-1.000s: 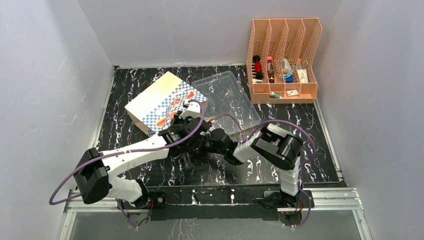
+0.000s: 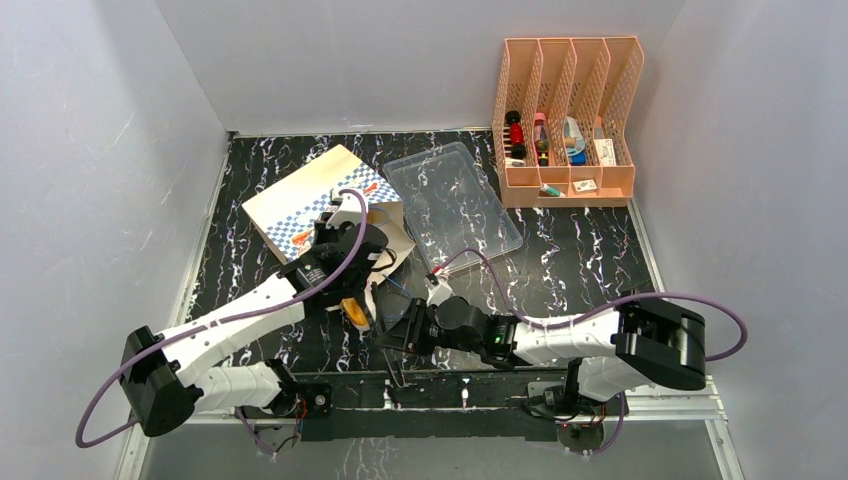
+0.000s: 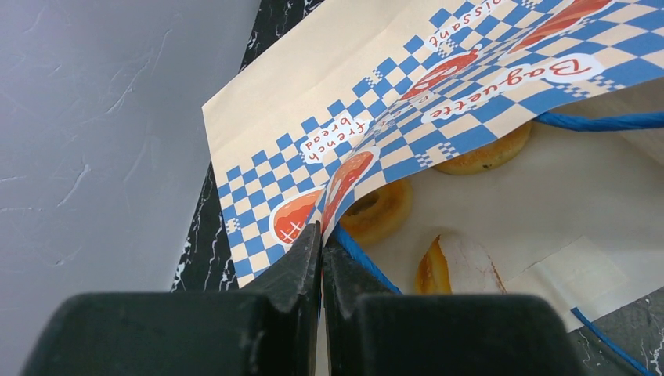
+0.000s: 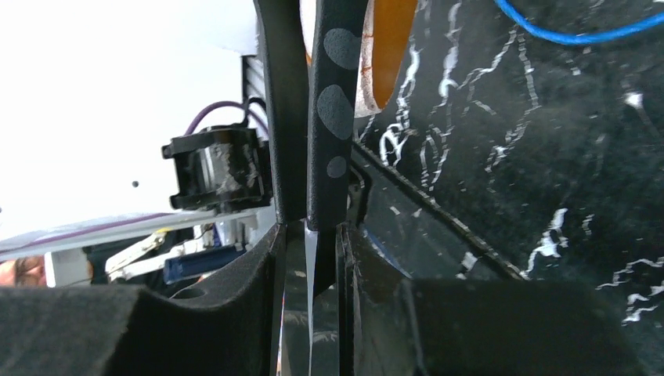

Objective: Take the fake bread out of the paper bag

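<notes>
The paper bag (image 2: 318, 207), with its blue check print, lies at the back left, its mouth facing the front right. My left gripper is shut on the rim of its upper sheet and lifts it. Inside show a ring-shaped bread (image 3: 384, 210) and a second golden bread (image 3: 493, 153) partly covered; the orange-crusted bread piece (image 3: 463, 266) near the mouth is the one held in the tongs. My right gripper is shut on shiny tongs (image 4: 333, 117). At the tongs' far end is the orange-crusted bread piece (image 4: 390, 47), also seen outside the bag; its hold is partly hidden.
A clear plastic tray (image 2: 455, 200) lies right of the bag. An orange divided rack (image 2: 570, 185) with small items stands at the back right. Blue cord handles (image 3: 603, 121) hang at the bag mouth. Bare table lies at the right.
My right arm has drawn back toward the front, and the orange-crusted bread piece now shows outside the bag. The left arm has shifted left, and the bag mouth stands wider.
</notes>
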